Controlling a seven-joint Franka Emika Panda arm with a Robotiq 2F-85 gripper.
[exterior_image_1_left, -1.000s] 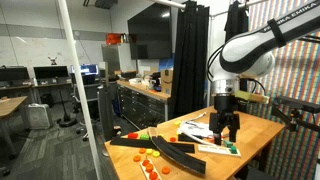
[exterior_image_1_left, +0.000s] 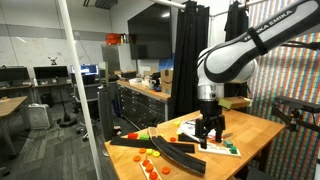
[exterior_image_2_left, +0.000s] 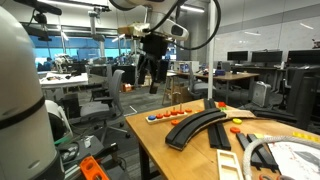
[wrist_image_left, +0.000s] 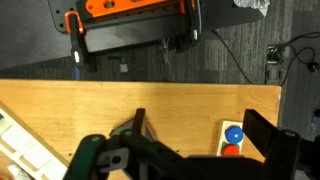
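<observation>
My gripper (exterior_image_1_left: 209, 138) is open above the near part of the wooden table, nothing between its fingers. In the wrist view the fingers (wrist_image_left: 100, 155) stand wide apart at the bottom edge. A narrow white tray with round pieces (wrist_image_left: 232, 132), blue and red on top, shows near the right finger. Exterior view 2 shows the same kind of tray (exterior_image_2_left: 150, 119) near the table edge, below the gripper (exterior_image_2_left: 152, 72). Long black curved pieces (exterior_image_2_left: 197, 126) lie beside it on the table. Part of a dark piece (wrist_image_left: 130, 126) shows between the fingers in the wrist view, below them.
Orange and red round pieces (exterior_image_1_left: 150, 165) lie at the table's left end in exterior view 1. A pale wooden frame (exterior_image_2_left: 229, 163) and a thick grey cable (exterior_image_2_left: 275, 143) occupy the near right in exterior view 2. Bare wood (wrist_image_left: 185, 95) lines the table edge.
Over the last second the gripper has shifted left in exterior view 1. The table objects look unmoved.
</observation>
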